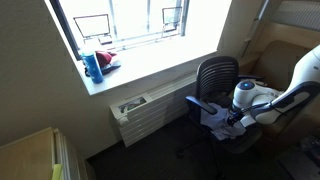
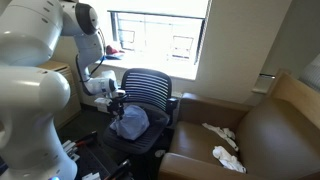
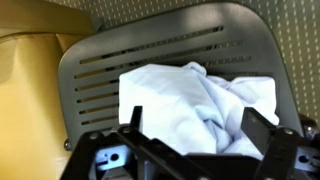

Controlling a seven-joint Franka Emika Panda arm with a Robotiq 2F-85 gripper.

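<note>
A crumpled pale cloth lies on the seat of the dark office chair, filling the middle of the wrist view. In exterior view 2 the same cloth sits in a rounded mound on the seat. My gripper is open above the cloth, its two dark fingers wide apart at the lower left and lower right of the wrist view. Nothing is held between them. From exterior view 1 the gripper appears close over the cloth, partly covering it; whether they touch I cannot tell.
A brown couch stands beside the chair, with two white cloths on it. The chair's backrest rises near the arm. A windowsill holds a blue bottle and a red item.
</note>
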